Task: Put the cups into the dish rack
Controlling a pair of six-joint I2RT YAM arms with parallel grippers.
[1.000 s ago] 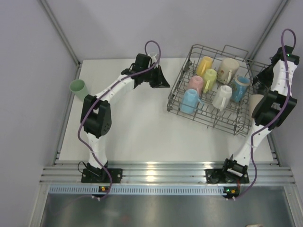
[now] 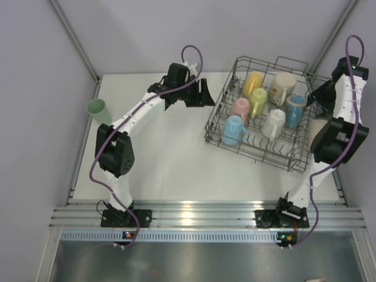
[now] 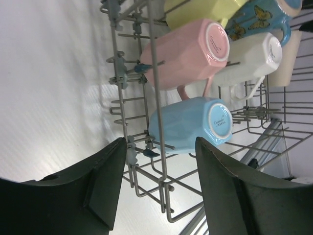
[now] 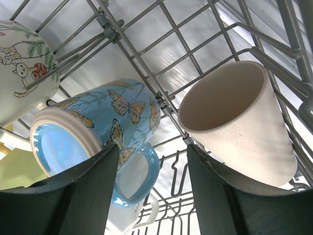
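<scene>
Outside the rack, a green cup (image 2: pixel 98 111) stands at the table's far left. The wire dish rack (image 2: pixel 258 157) holds several cups: yellow (image 2: pixel 253 82), yellow-green (image 2: pixel 258 101), pink (image 2: pixel 240 108), light blue (image 2: pixel 232 130), white (image 2: pixel 274 124), blue butterfly (image 4: pixel 128 105), a patterned one (image 2: pixel 282 88) and a beige one (image 4: pixel 244 147) in the right-hand section. Just left of the rack, my left gripper is open and empty, with rack wire showing beyond its fingers. My right gripper hangs open over the rack's right side, nothing held.
A pale shape (image 2: pixel 192 69) shows behind the left wrist, mostly hidden; I cannot tell what it is. Bare white table (image 2: pixel 158 170) lies left and in front of the rack. Walls close in behind and on the right.
The left gripper has gone from shut to open, staying near the rack's left side. The rack and its cups have shifted slightly left and forward. The right arm has barely moved.
</scene>
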